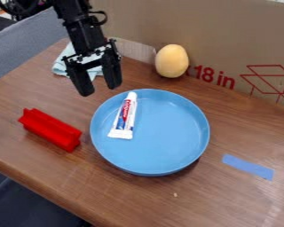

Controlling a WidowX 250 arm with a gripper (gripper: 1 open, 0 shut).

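Note:
My black gripper (98, 81) hangs open at the upper left, above the wooden table, with nothing visible between its fingers. Below and right of it a blue plate (169, 149) holds a white toothpaste tube (123, 117) on its left half. A red object (52, 129), long and ridged, lies on the table left of the plate.
A yellow egg-shaped object (172, 60) stands behind the plate against a cardboard board (233, 40). A pale folded cloth (70, 62) lies behind my gripper. Blue tape (248, 167) is stuck at the right. The table (216, 199) is clear at the front right.

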